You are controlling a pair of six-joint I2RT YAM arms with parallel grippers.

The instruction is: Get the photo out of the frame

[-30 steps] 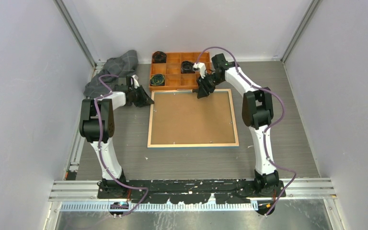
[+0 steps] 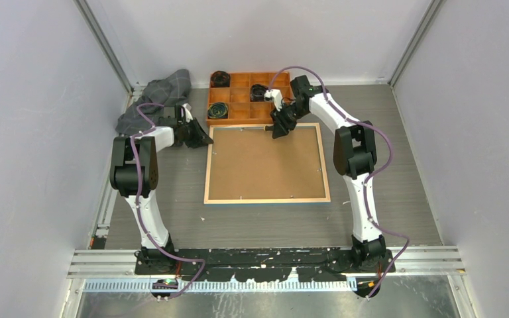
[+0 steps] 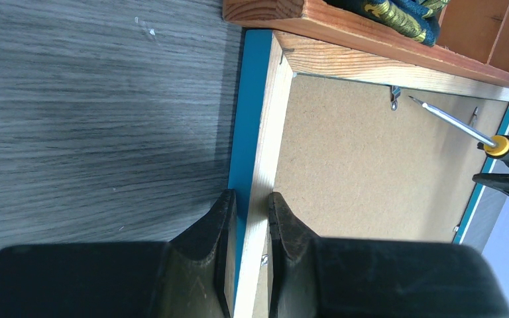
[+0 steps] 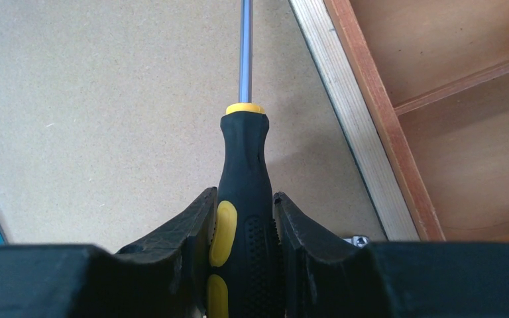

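Observation:
Face down on the table lies the photo frame (image 2: pixel 267 200), pale wood with blue outer sides, its brown backing board (image 2: pixel 265 165) showing. Small metal clips hold along the inner edge; one clip (image 3: pixel 394 97) is at the far rail. My left gripper is shut on the frame's left rail near the far corner. My right gripper is shut on the black and yellow handle of a screwdriver (image 4: pixel 246 152). In the left wrist view the screwdriver's tip points left, close to the far-rail clip, apart from it in that view. No photo is visible.
Against the frame's far rail stands an orange wooden organizer (image 2: pixel 240 96) with coiled dark items in some compartments. A grey cloth (image 2: pixel 152 103) is heaped at the back left. Bare table (image 2: pixel 391 192) lies right of the frame.
Over the last second my right gripper has shifted slightly left and toward the frame's near side, carrying the screwdriver. The left gripper and the frame have stayed still.

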